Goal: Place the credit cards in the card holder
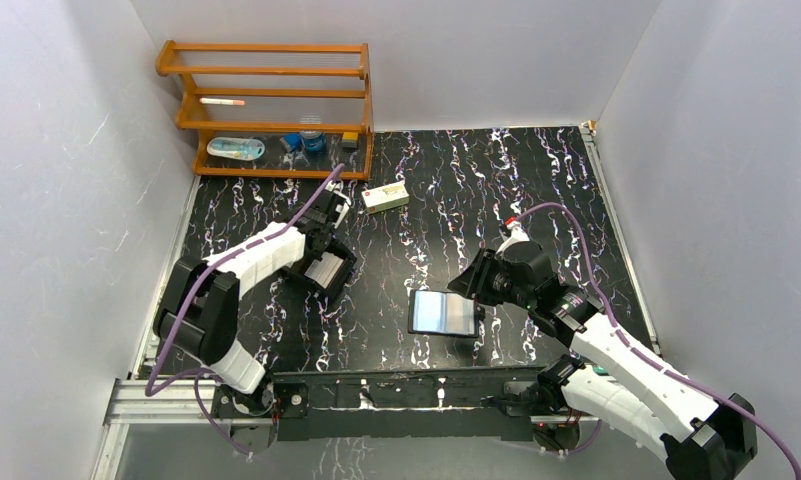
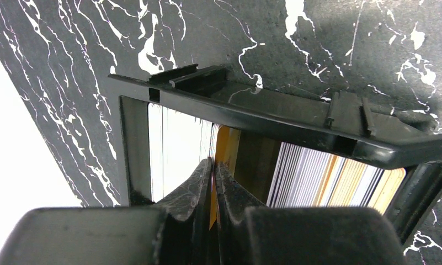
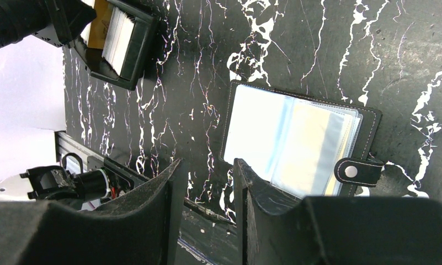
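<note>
A black box [image 2: 246,110] holds two stacks of cards with a gap between them. In the left wrist view, my left gripper is shut at the inner edge of the left card stack [image 2: 174,138], touching or very close to an orange-edged card [image 2: 223,138]; no card shows clearly between its fingertips. The right card stack [image 2: 326,179] lies across the gap. The card holder [image 3: 262,127] lies open on the table, clear sleeves up, its snap strap [image 3: 359,172] at one side. My right gripper hangs open and empty beside the holder.
A small pale box [image 1: 385,197] stands behind the card box. At the back left is a wooden rack [image 1: 266,125] with several small items. Bare marble-patterned table [image 1: 496,200] lies between the card box and the card holder.
</note>
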